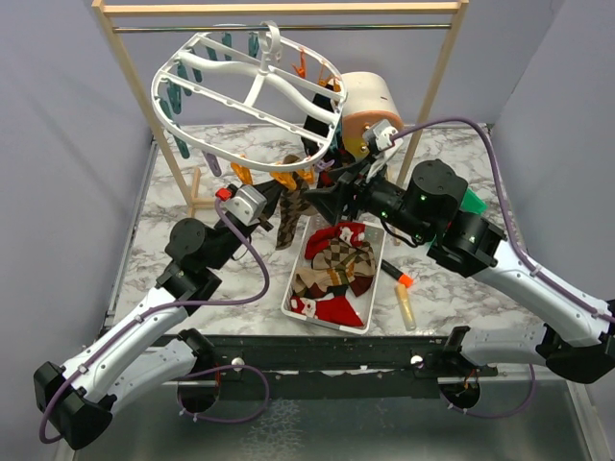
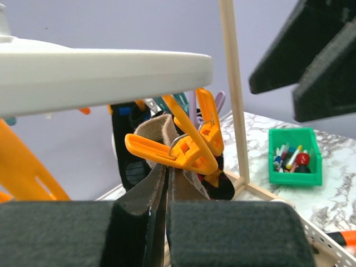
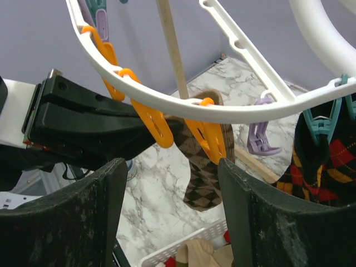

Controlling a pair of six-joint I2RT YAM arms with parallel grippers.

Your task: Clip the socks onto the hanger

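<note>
A brown checkered sock (image 1: 291,216) hangs below the rim of the white round hanger (image 1: 240,161). My left gripper (image 1: 277,188) is shut on its upper part. In the left wrist view the sock's top edge (image 2: 158,129) stands up at an orange clip (image 2: 186,146); whether it lies between the clip's jaws I cannot tell. My right gripper is open just in front of the rim, its fingers (image 3: 92,206) spread to either side of orange clips (image 3: 208,133). Nothing shows held between them. Dark socks (image 3: 334,167) hang from other clips.
Below the hanger a white basket (image 1: 288,305) holds more socks (image 1: 336,269). A green box of pens (image 2: 295,156) stands on the marble table to the right. A wooden frame (image 1: 279,10) surrounds the hanger. Markers (image 1: 405,305) lie right of the basket.
</note>
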